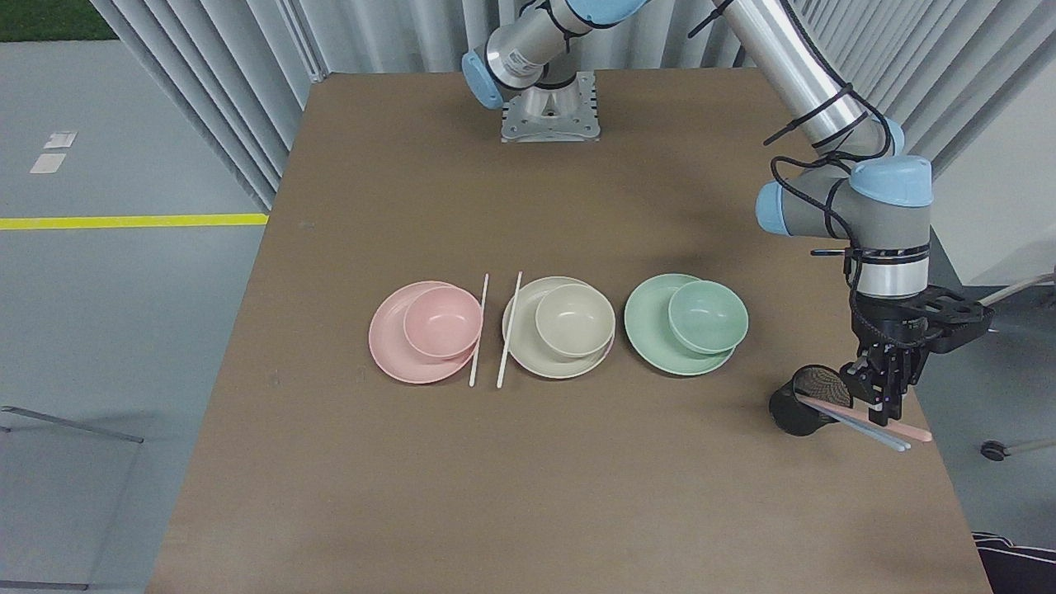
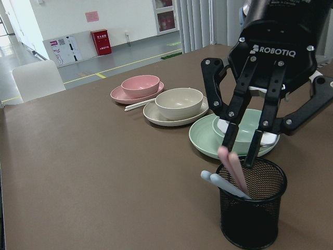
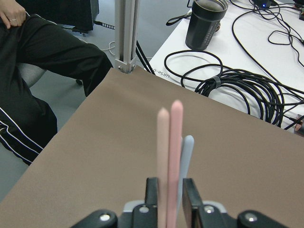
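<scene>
My gripper (image 1: 881,406) hangs over the black mesh holder (image 1: 792,411) at the table's right, pink chopsticks (image 3: 172,152) between its fingers, their lower ends in the holder; whether the fingers grip them tightly is hard to tell. Pale blue chopsticks (image 2: 226,186) lean in the holder. Across the table stand a pink plate (image 1: 391,351) with pink bowl (image 1: 442,322), a cream plate (image 1: 544,361) with cream bowl (image 1: 574,320) and two white chopsticks (image 1: 510,327) nearby, and a green plate (image 1: 653,337) with green bowl (image 1: 708,317).
The table (image 1: 554,495) is clear at front, and a robot arm's base stands at the back. A seated person (image 3: 57,61) and a white side table (image 3: 161,54) with coiled cables and a dark cup (image 3: 204,26) are beyond the table's edge.
</scene>
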